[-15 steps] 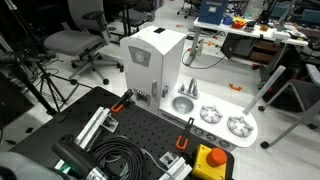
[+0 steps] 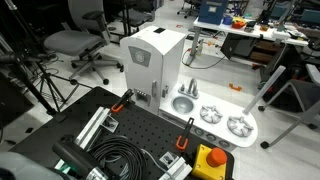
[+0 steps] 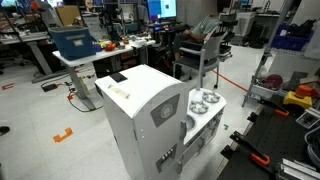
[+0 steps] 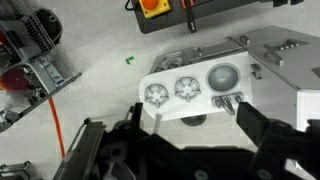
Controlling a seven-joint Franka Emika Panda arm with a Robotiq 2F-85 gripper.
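Observation:
A white toy kitchen counter (image 2: 212,117) stands beyond the black table. Set into it are a round sink (image 2: 182,105) and burners (image 2: 239,126). At its left end rises a white toy cabinet (image 2: 152,65), its door side upright in exterior view 2 (image 3: 157,115). In the wrist view my gripper is above the counter's front, its dark fingers (image 4: 128,135) spread wide at left and right with nothing between them. The sink (image 4: 222,77), faucet (image 4: 232,103) and burners (image 4: 187,88) lie ahead of the fingers. Neither exterior view shows the gripper.
The black perforated table (image 2: 145,128) carries coiled black cables (image 2: 118,157), orange-handled clamps (image 2: 186,136) and a yellow box with a red button (image 2: 212,158). An office chair (image 2: 78,40) stands behind at left. Pale open floor (image 3: 75,125) lies beside the cabinet.

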